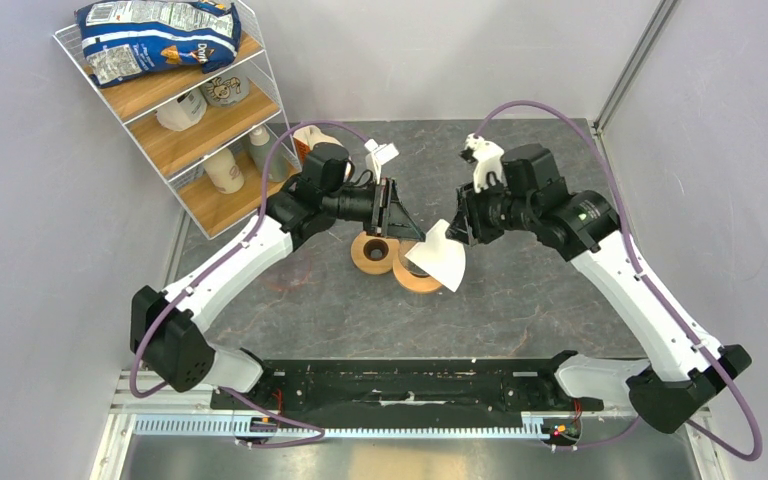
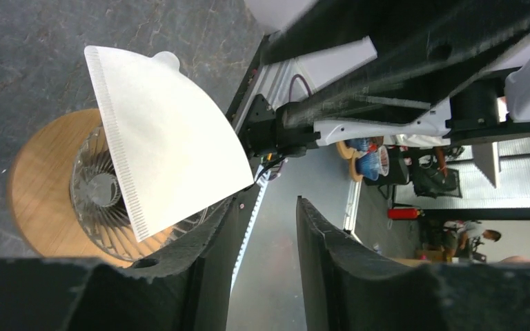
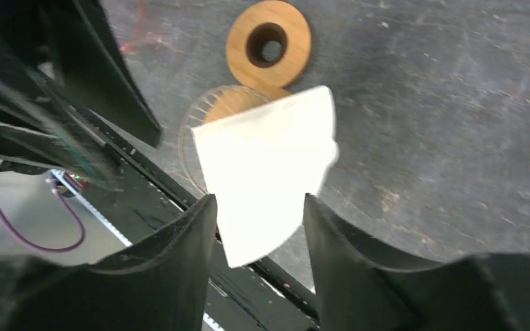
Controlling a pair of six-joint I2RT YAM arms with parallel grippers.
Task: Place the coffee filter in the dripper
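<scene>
A white paper coffee filter (image 1: 436,258) (image 2: 162,138) (image 3: 262,172) is over the glass dripper (image 2: 96,200) (image 3: 192,158) on its wooden stand (image 1: 415,285) (image 2: 38,186), hiding much of it. My left gripper (image 1: 403,230) is part open at the filter's upper left, with nothing visible between its fingers in its wrist view. My right gripper (image 1: 460,228) is part open at the filter's upper right; in its wrist view the filter shows beyond and behind the fingertips. Whether either touches the paper is unclear.
A wooden ring (image 1: 368,262) (image 3: 241,55) stands beside the dripper. A wire shelf (image 1: 175,140) with containers and a chip bag (image 1: 157,40) fills the back left. The counter (image 1: 520,310) is clear at the front and right.
</scene>
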